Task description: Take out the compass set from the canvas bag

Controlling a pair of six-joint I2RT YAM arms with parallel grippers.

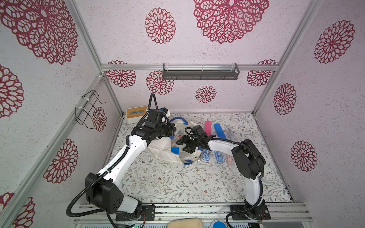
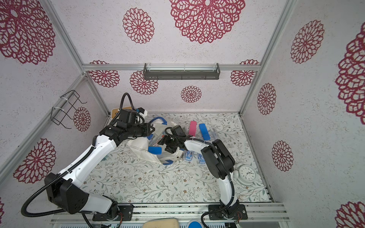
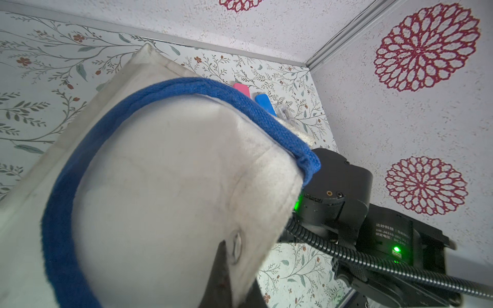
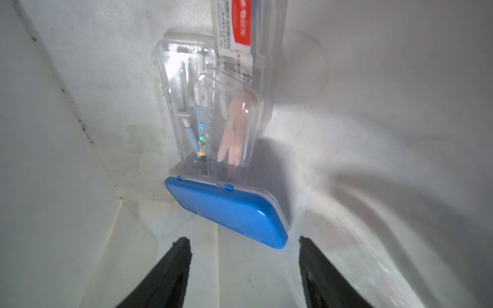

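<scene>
The white canvas bag (image 1: 159,152) with blue handles stands open in the middle. My left gripper is shut on the bag's edge beside a metal eyelet in the left wrist view. My right gripper is inside the bag, open and empty. Before it, in the right wrist view, lie a blue-lidded case (image 4: 223,205), two clear cases (image 4: 179,92) with small tools and pink pieces, and a clear box with a red label (image 4: 240,20).
Pink (image 1: 208,126) and blue (image 1: 218,129) cases and clear packs (image 1: 219,157) lie right of the bag. A box (image 1: 135,114) sits at the back left. The front table is clear.
</scene>
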